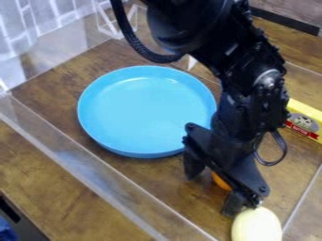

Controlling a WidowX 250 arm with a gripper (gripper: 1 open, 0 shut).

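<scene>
The black gripper (217,175) is lowered over an orange round object (221,180), with a finger on either side of it; the orange thing is mostly hidden behind the gripper. Whether the fingers grip it cannot be told. A blue plate (136,105) lies to the left of the gripper. A white egg-shaped object (257,225) sits at the lower right, just below the gripper.
A yellow box (304,121) lies at the right edge behind the gripper. Transparent plastic walls border the wooden surface (51,169) at the left and front. The wood at the lower left is bare.
</scene>
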